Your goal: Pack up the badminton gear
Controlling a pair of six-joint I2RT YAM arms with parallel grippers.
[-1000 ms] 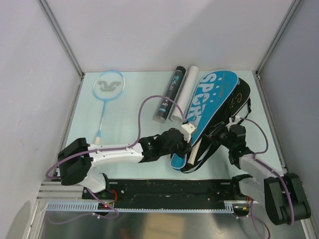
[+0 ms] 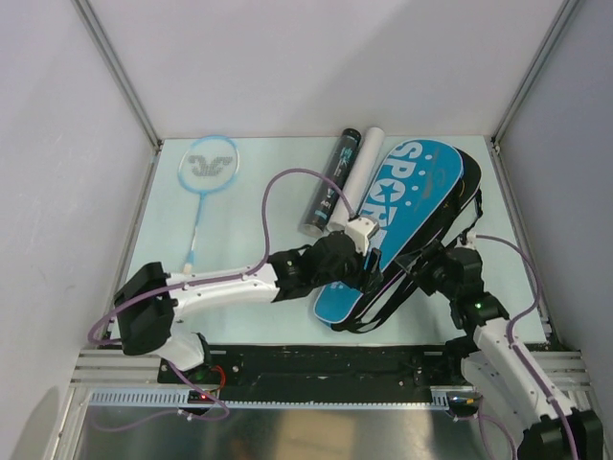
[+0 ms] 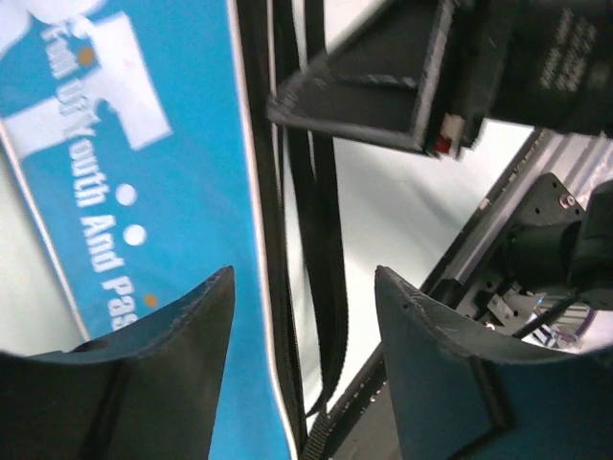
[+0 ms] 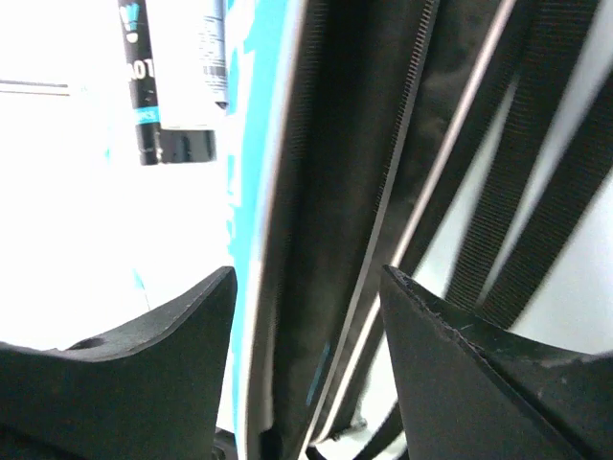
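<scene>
The blue-and-black racket bag (image 2: 407, 192) lies diagonally on the right of the white table, its black side strip and straps along its right edge. My left gripper (image 2: 369, 273) is over its lower part, fingers apart, the bag's edge between them in the left wrist view (image 3: 302, 335). My right gripper (image 2: 412, 259) hangs open just right of it, over the zipped black side (image 4: 345, 192). The light-blue racket (image 2: 201, 182) lies at the far left. A black tube (image 2: 330, 182) and white tube (image 2: 356, 177) lie beside the bag's upper left.
The table (image 2: 249, 220) is clear between racket and tubes. A dark table edge runs along the front, with walls on both sides and at the back.
My left gripper has shifted slightly right over the bag. My right arm has moved down toward the front, and the light strip showing in the bag's lower opening is no longer visible.
</scene>
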